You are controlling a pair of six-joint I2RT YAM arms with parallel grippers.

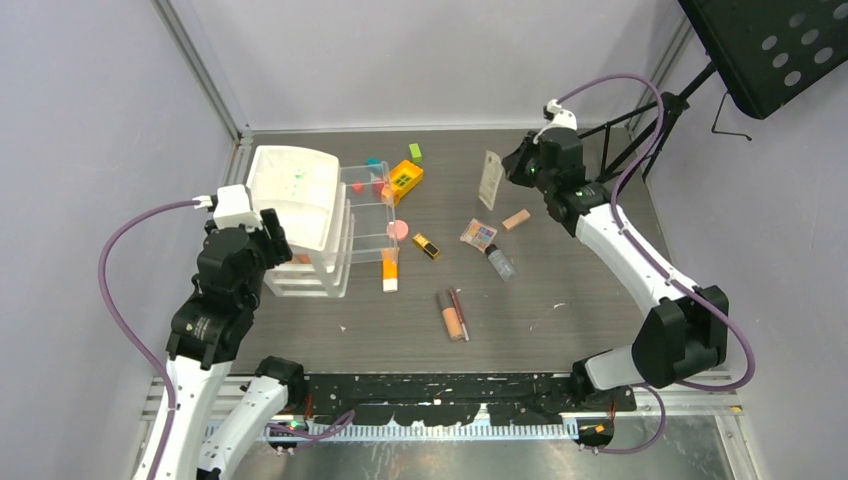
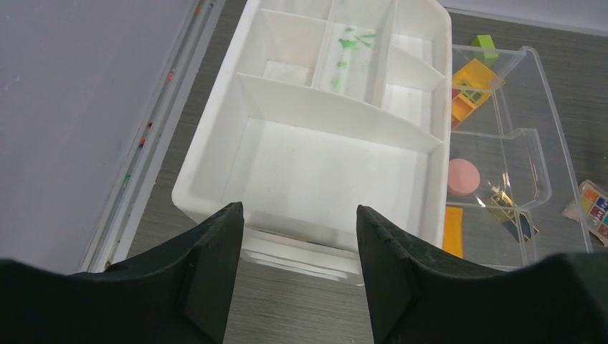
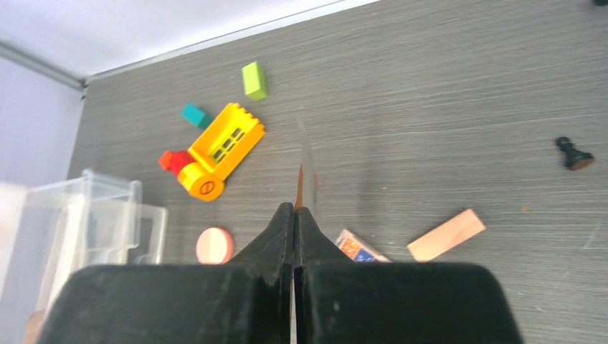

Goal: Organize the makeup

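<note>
A thin whitish flat packet [image 1: 491, 180], upright and seen edge-on in the right wrist view, is pinched by my right gripper; the fingers are almost together. It hangs above the table, right of the white organizer [image 1: 295, 190]. My left gripper is open, its empty fingers over the organizer's near edge. A clear drawer [image 1: 372, 215] sticks out to the right. On the table lie an eyeshadow palette [image 1: 479, 234], a tan block [image 1: 516, 219], a clear bottle [image 1: 500, 262], a foundation tube [image 1: 450, 317], a reddish pencil [image 1: 460, 314] and a gold-and-black case [image 1: 426, 246].
Around the drawer are a pink round puff [image 1: 398, 230], an orange tube [image 1: 390, 272], a yellow toy piece [image 1: 404, 180] and a green block [image 1: 415, 152]. A black stand [image 1: 650, 120] rises at the back right. The front right of the table is mostly clear.
</note>
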